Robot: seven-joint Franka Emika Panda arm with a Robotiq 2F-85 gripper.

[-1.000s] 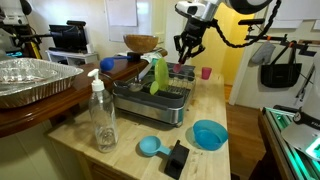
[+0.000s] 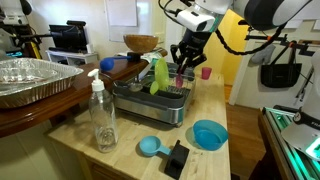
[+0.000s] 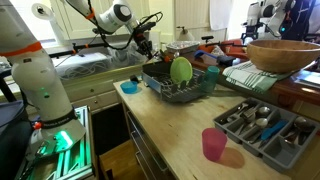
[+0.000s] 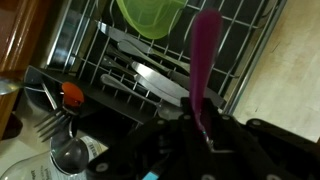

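Note:
A magenta utensil (image 4: 206, 45) with a long, rounded end stands out from my gripper in the wrist view; the fingers are shut on it. In exterior view 1 the gripper (image 2: 179, 62) hangs over the right part of the dish rack (image 2: 162, 108), the utensil (image 2: 180, 79) pointing down towards it. Whether the tip touches the rack cannot be told. Inside the rack, a green plate or bowl (image 4: 152, 14) and several knives (image 4: 150, 72) show in the wrist view.
At the rack's end are a fork and spoons (image 4: 68, 152). A soap bottle (image 2: 102, 115), blue bowl (image 2: 210, 134), blue cup (image 2: 150, 146) and black item (image 2: 176, 161) stand nearby. A cutlery tray (image 3: 265, 128) and pink cup (image 3: 213, 144) sit on the counter, which has clear room mid-surface.
My gripper and the magenta utensil have come lower and slightly left in exterior view 1, with the arm looming larger. The rack and counter items have stayed put.

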